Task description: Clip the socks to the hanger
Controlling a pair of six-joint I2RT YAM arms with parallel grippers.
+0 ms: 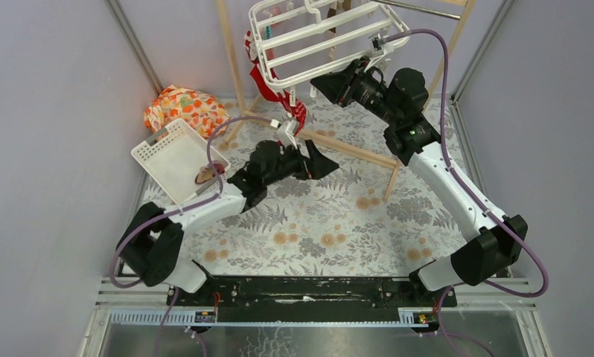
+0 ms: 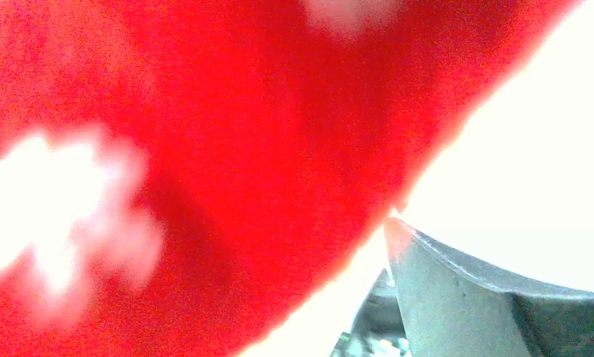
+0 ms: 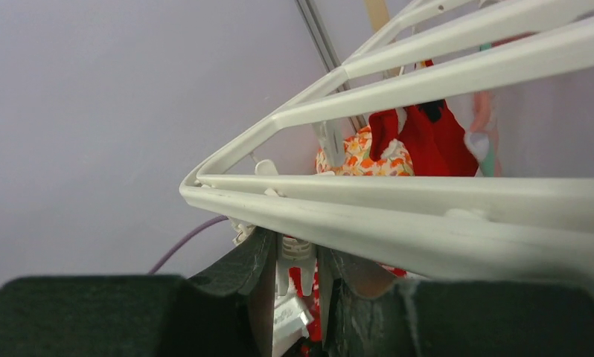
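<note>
My right gripper is shut on a white hanger clip beneath the front rail of the white clip hanger. A red patterned sock hangs below the hanger, with another red sock further along. My left gripper stands open, below and slightly right of the hanging sock in the top view; in the left wrist view, blurred red fabric fills much of the frame beside one finger.
A white basket with a brown item inside sits at the left, by an orange floral bundle. A wooden stand holds the hanger. The patterned floor at front centre is clear.
</note>
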